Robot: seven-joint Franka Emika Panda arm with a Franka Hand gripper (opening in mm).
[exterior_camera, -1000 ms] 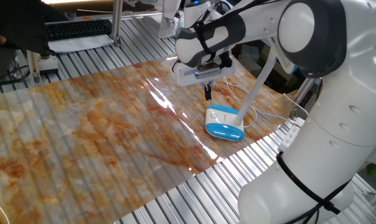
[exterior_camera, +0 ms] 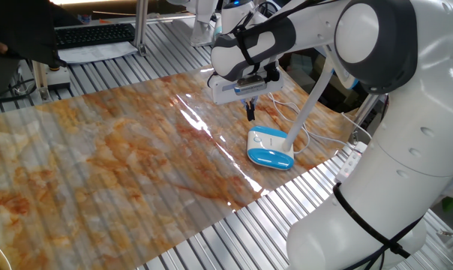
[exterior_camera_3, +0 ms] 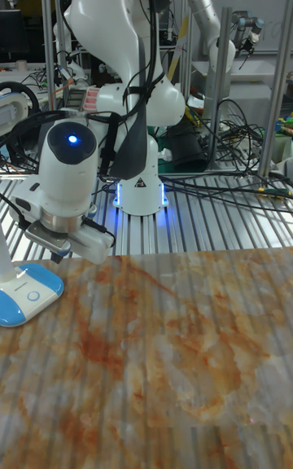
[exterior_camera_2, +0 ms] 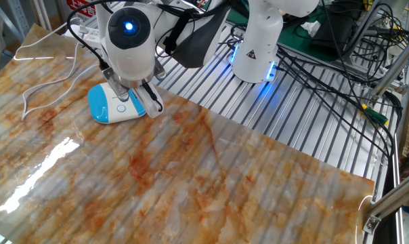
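Note:
A desk lamp with a white and blue base [exterior_camera: 271, 148] stands on the marbled sheet, its white stem [exterior_camera: 310, 105] leaning up to the right in exterior view 1. My gripper [exterior_camera: 250, 114] hangs close to the lamp base, above the sheet. Its dark fingers are together, with nothing visible between them. Exterior view 2 has the lamp base [exterior_camera_2: 113, 105] partly behind my gripper's white body. At the left of exterior view 3, the base [exterior_camera_3: 30, 294] sits below the wrist [exterior_camera_3: 65, 169], and the fingertips are hard to make out there.
The brown and white marbled sheet [exterior_camera: 99, 172] is otherwise bare, with wide free room away from the lamp. A white cable [exterior_camera_2: 38, 88] runs across it beside the lamp. Slatted metal table [exterior_camera_2: 272, 125] borders the sheet. A keyboard [exterior_camera: 95, 35] lies at the far left.

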